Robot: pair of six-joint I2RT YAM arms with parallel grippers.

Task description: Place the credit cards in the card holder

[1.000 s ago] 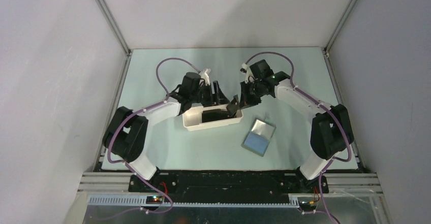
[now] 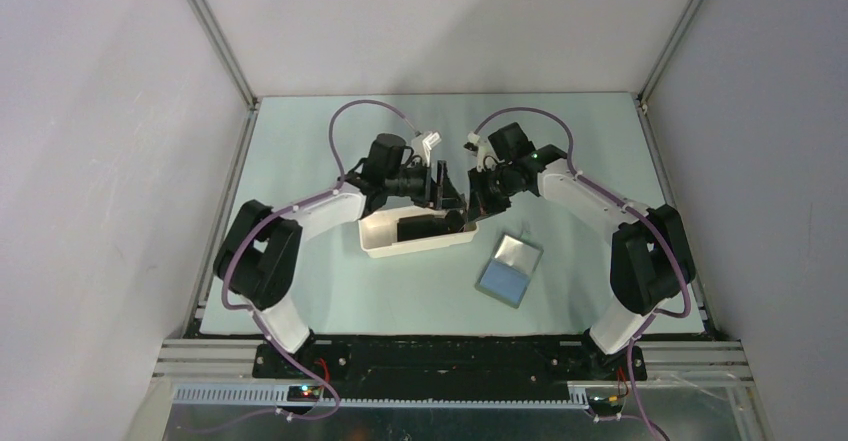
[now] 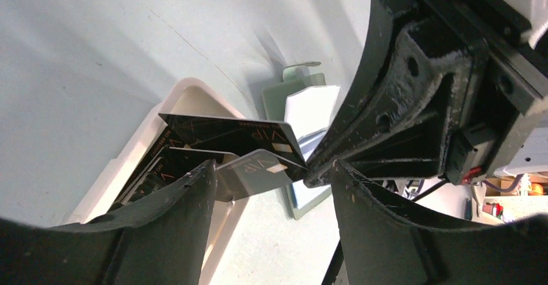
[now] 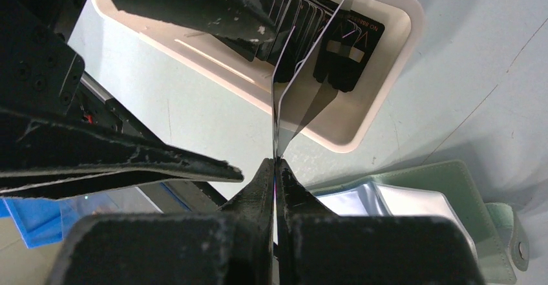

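My right gripper is shut on the corners of two thin black cards, which fan apart above its fingertips. In the left wrist view, one card (image 3: 226,131) stands behind the other card (image 3: 255,174). My left gripper is open beside them, one finger towards the box and the other on the near side; it does not grip the cards. More black cards (image 4: 352,46) lie in the white box (image 4: 394,78). The green card holder (image 2: 505,276) lies unfolded on the table, right of the box, with clear and bluish pockets.
Both arms reach in closely over the right end of the box (image 2: 378,251), their grippers nearly touching. The table (image 2: 400,296) is bare in front of the box and behind the arms. A strap (image 4: 515,233) sticks out from the holder's edge.
My left gripper has moved right, closing in on the cards at the right gripper. The right gripper has shifted slightly left with the cards. Box and holder stay put.
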